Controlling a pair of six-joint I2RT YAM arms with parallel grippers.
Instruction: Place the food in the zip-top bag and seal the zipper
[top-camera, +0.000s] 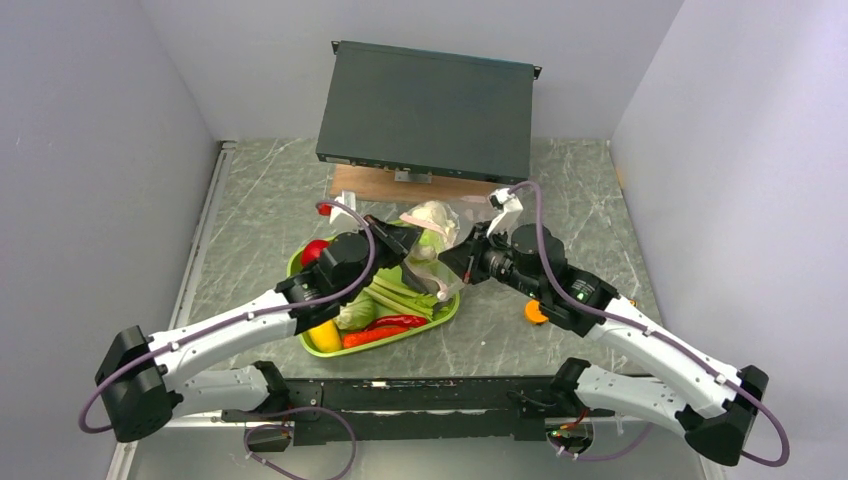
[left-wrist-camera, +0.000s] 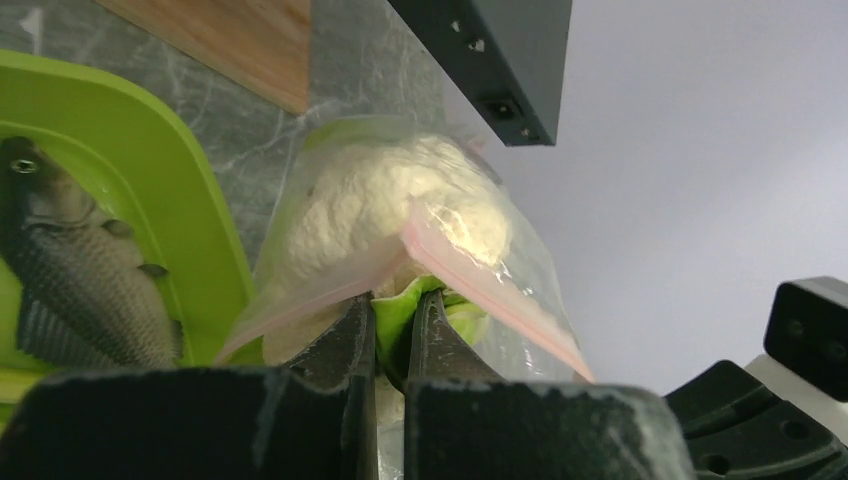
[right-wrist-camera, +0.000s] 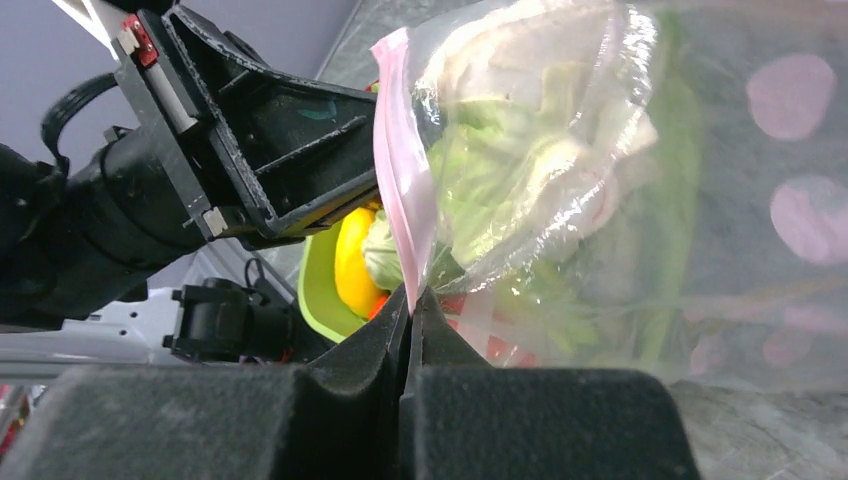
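A cauliflower (left-wrist-camera: 390, 195) with pale green leaves sits mostly inside the mouth of a clear zip top bag (right-wrist-camera: 620, 230) with pink dots. My left gripper, at the bag's mouth, is shut on one of the cauliflower's green leaves. The bag's pink zipper edge (right-wrist-camera: 402, 170) runs down to my right gripper, which is shut on that edge. From above, both grippers face each other over the right part of the green basket (top-camera: 455, 310). The far end of the cauliflower is covered only by clear film.
In the basket lie a fish (left-wrist-camera: 85, 270), a cabbage (top-camera: 355, 315), celery (top-camera: 400, 297), red peppers (top-camera: 375, 335) and a yellow pepper (top-camera: 325, 335). A dark box (top-camera: 425, 110) on a wooden board (top-camera: 400, 187) blocks the back. Counter on the right is mostly clear.
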